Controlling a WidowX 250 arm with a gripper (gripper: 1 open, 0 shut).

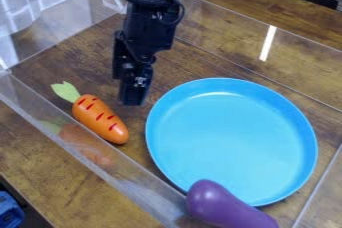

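Observation:
My black gripper (134,80) hangs over the wooden floor of the bin at upper middle, open, slightly up and to the right of an orange toy carrot (99,118) with green leaves. A round blue plate (230,149) fills the lower right. A purple toy eggplant (227,206) lies at the bottom right, partly over the plate's lower edge in this view.
Clear plastic walls run along the left and lower edges, the carrot close to the left one. Bare wood (241,62) is free at the upper right and upper left. A dark blue object (8,211) sits outside at the lower left corner.

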